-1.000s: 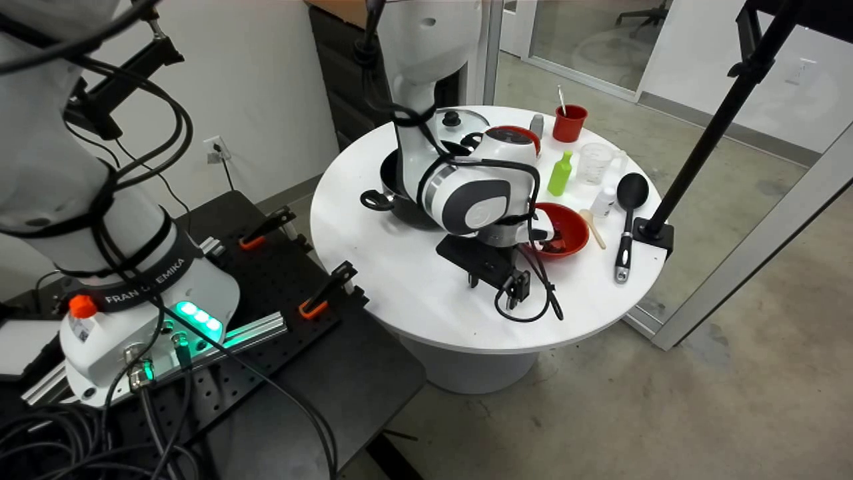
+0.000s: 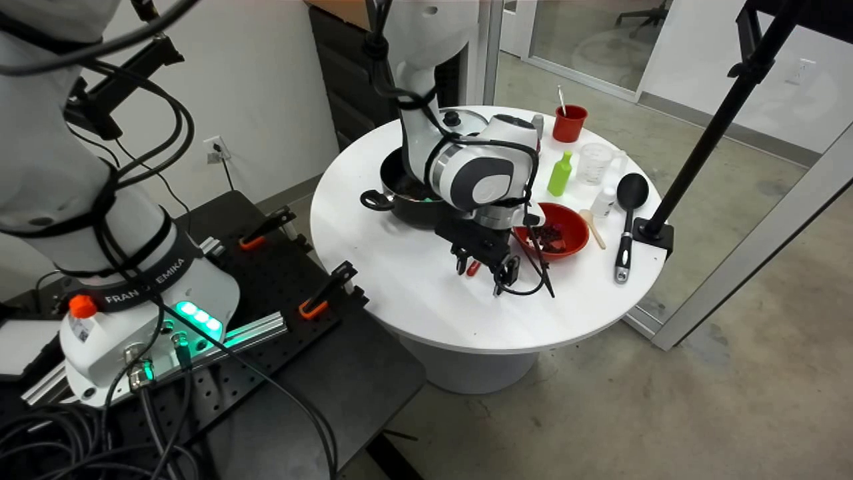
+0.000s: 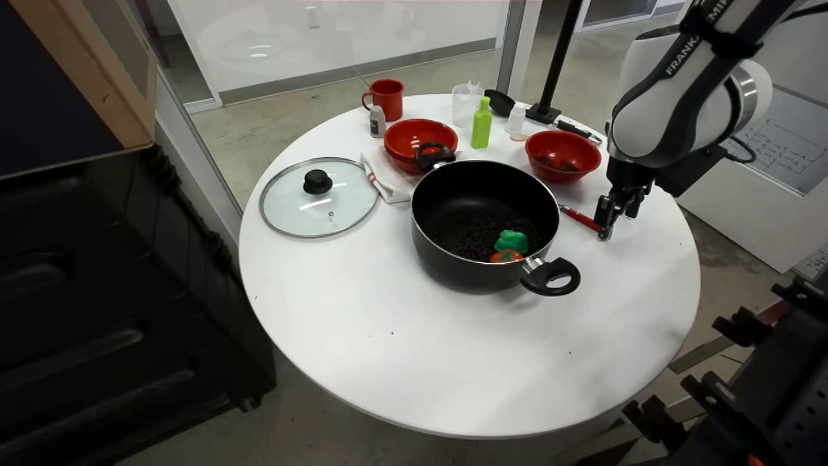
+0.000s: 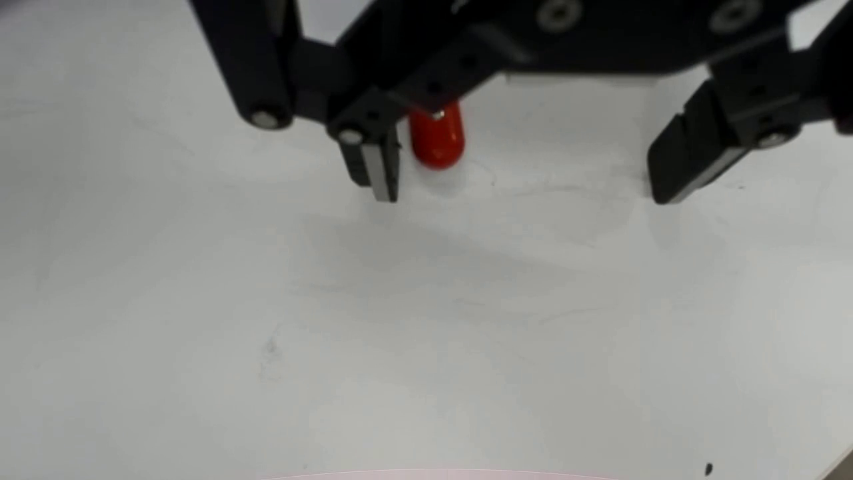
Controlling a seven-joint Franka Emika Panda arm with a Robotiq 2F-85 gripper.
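Note:
My gripper stands open low over the white table, its two fingers wide apart in the wrist view. A red-handled utensil point(image 4: 437, 143) lies between them, close beside the left finger and well clear of the right one; neither is seen pressing on it. The gripper body hides most of it there. In exterior view 1 the red handle point(image 2: 473, 269) shows between the fingers of the gripper point(image 2: 480, 279). From the other side, exterior view 2 has the utensil point(image 3: 580, 218) flat on the table, its near end by the gripper point(image 3: 607, 226).
A black pot point(image 3: 442, 260) holds dark bits, a green piece and a red one. Red bowls point(image 3: 570, 147) point(image 3: 403, 136), a green bottle point(image 3: 481, 128), a red mug point(image 3: 388, 98) and a glass lid point(image 3: 291, 206) stand around it. The table's front is bare.
My gripper has shifted slightly to the left and toward the back in exterior view 1. The red handle, hidden before, now shows between its fingers.

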